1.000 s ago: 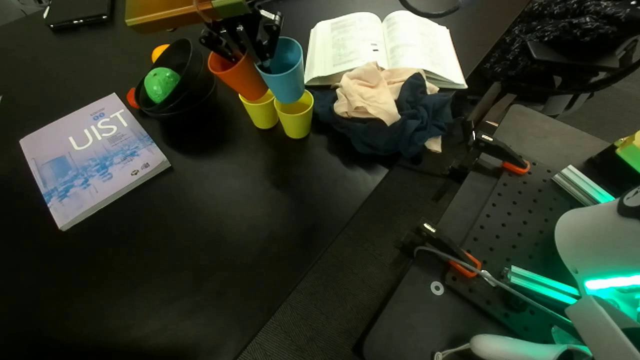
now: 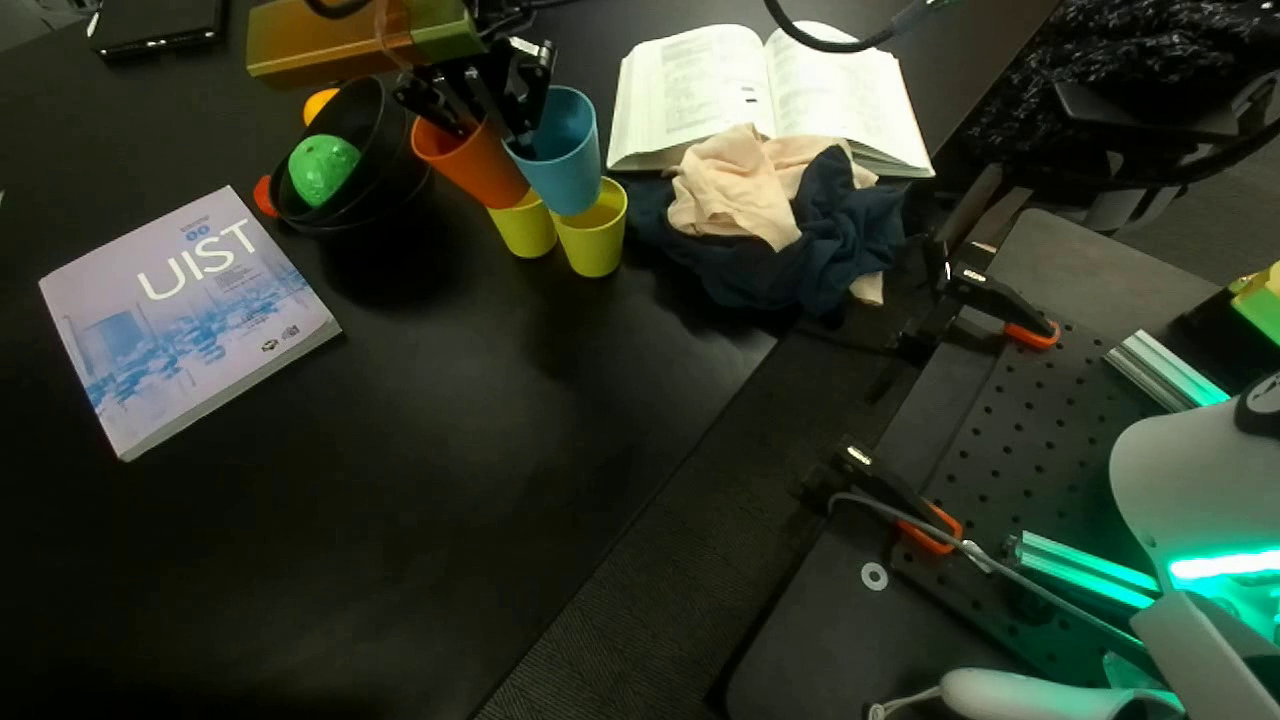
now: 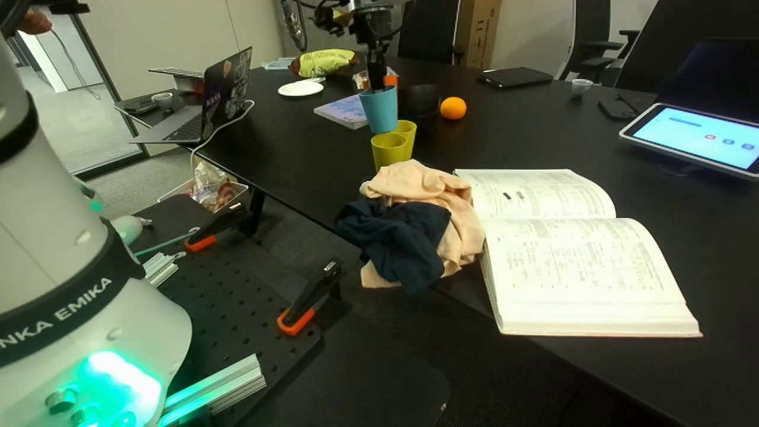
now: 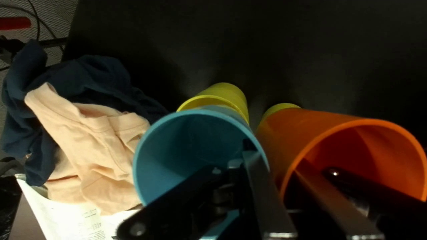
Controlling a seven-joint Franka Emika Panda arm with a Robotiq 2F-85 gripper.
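My gripper [image 2: 489, 120] is shut on the neighbouring walls of a blue cup [image 2: 567, 168] and an orange cup [image 2: 486, 174], with fingers reaching inside both. Both cups are held side by side, mouths up and tilted apart. Below them on the table stand two yellow cups: one yellow cup [image 2: 593, 246] is under the blue cup, the other yellow cup [image 2: 525, 230] under the orange one. The wrist view shows the blue cup [image 4: 180, 152] and orange cup [image 4: 296, 132] covering much of both yellow cups. Whether the bottoms have entered the yellow rims cannot be told.
Black bowls [image 2: 390, 144] holding a green ball [image 2: 321, 169] stand close beside the orange cup. Crumpled peach and navy cloth [image 2: 786, 222] and an open book [image 2: 768, 90] lie on the other side. Left of the bowls is a UIST book [image 2: 186, 312]. The front table area is clear.
My gripper has moved slightly down and left in exterior view 1, carrying both cups closer over the yellow ones. The yellow cups have not moved.
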